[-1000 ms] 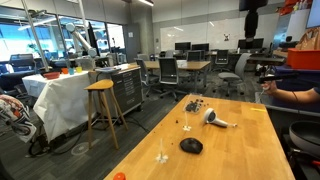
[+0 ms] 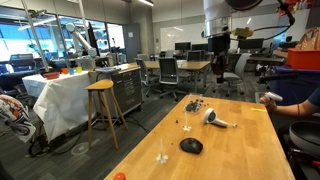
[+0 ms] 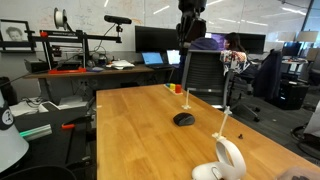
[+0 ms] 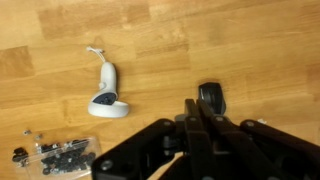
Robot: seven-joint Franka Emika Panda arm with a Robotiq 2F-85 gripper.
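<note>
High over the wooden table (image 2: 235, 145) hangs my gripper, pointing down. Its dark fingertips stand close together in the wrist view; it looks shut, but whether anything thin sits between them is hard to make out. Below lies a black computer mouse (image 4: 211, 98), just right of the fingertips in that view. A white handheld controller with a ring (image 4: 106, 85) rests farther left. Small black pieces fill a clear container (image 4: 65, 160) at the lower left.
Two thin white upright stands, one near (image 2: 162, 155) and one farther back, stand left of the controller. A red round thing (image 2: 119, 176) sits at the near edge. A person's hand holds another white controller (image 2: 270, 97) at the right. The table's right half is mostly clear.
Over the last second my arm has come down and to the left in exterior view 1, nearer the table. The things on the table have stayed where they were.
</note>
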